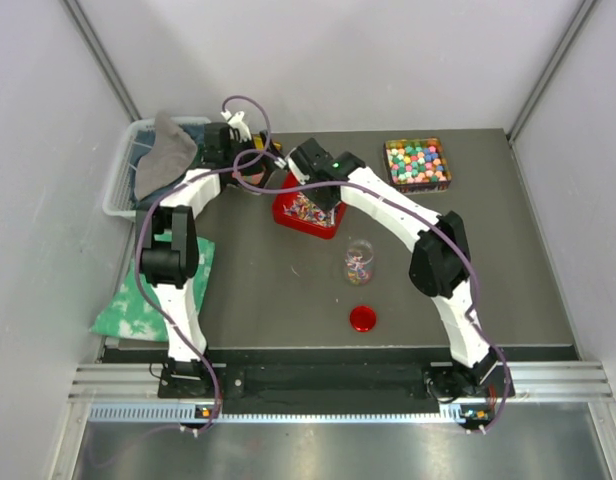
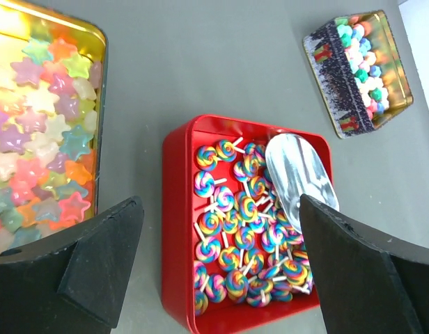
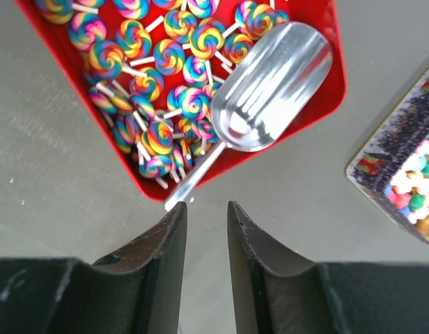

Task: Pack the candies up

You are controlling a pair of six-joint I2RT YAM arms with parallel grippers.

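A red box [image 2: 178, 216] holds many rainbow swirl lollipops [image 3: 148, 83]. Across the lollipops lies a silver metal scoop [image 3: 270, 90], its handle sticking out over the box's rim. In the left wrist view my left gripper is wide open, above the box with nothing between its fingers. My right gripper stands partly open and empty, its left fingertip close to the handle's end; whether they touch I cannot tell. A clear jar [image 1: 359, 262] with some candies inside stands in front of the box, and a red lid [image 1: 363, 318] lies nearer the front.
A gold tin [image 2: 99, 90] of star candies is left of the red box. Another tin [image 1: 418, 165] of colourful balls stands at the back right. A white basket [image 1: 116, 190] with cloths and a green cloth [image 1: 138, 305] are at left. The table's right side is otherwise clear.
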